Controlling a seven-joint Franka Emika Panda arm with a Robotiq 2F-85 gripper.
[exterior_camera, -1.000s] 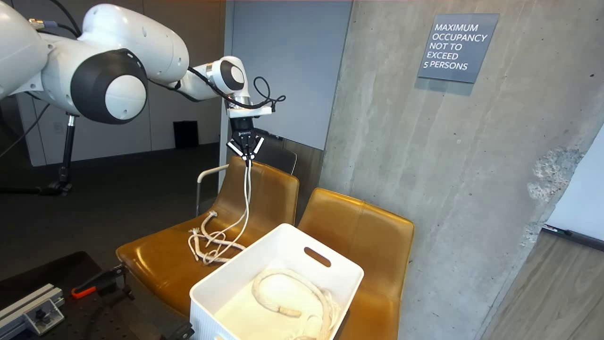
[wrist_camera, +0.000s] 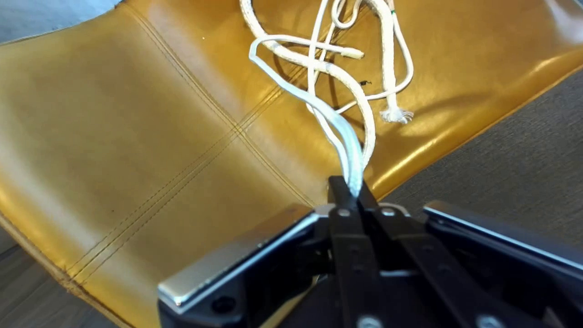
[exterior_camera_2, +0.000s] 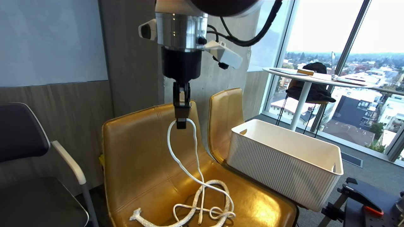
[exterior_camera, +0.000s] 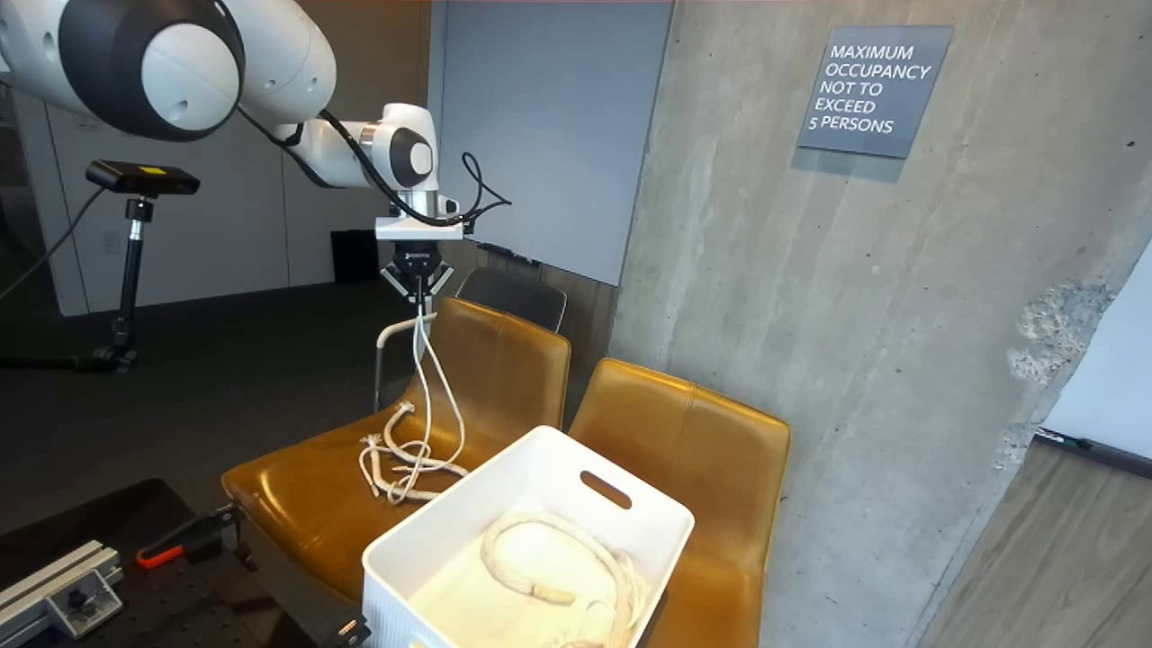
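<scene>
My gripper [exterior_camera_2: 181,124] is shut on a loop of thin white rope [exterior_camera_2: 196,151], held above the left tan leather chair. Two strands hang from the fingertips down to the seat in exterior view 1, where the gripper [exterior_camera: 418,293] is near the top of the backrest. In the wrist view the thin rope [wrist_camera: 340,128] runs up to the tips of the gripper. On the seat its lower part lies tangled with a thicker, fray-ended rope [exterior_camera_2: 199,196]. The tan chair [exterior_camera_2: 151,151] carries both.
A white ribbed bin [exterior_camera_2: 280,166] stands to the right, near the second tan chair [exterior_camera: 691,432]; a thick rope [exterior_camera: 621,583] lies inside it. A dark chair [exterior_camera_2: 26,140] is at the left in exterior view 2. A black table [exterior_camera: 162,583] with a clamp is in front.
The arm has moved left in exterior view 1, with the rope still in the gripper. The hanging strands now spread apart and bow to the right. The bin has not moved.
</scene>
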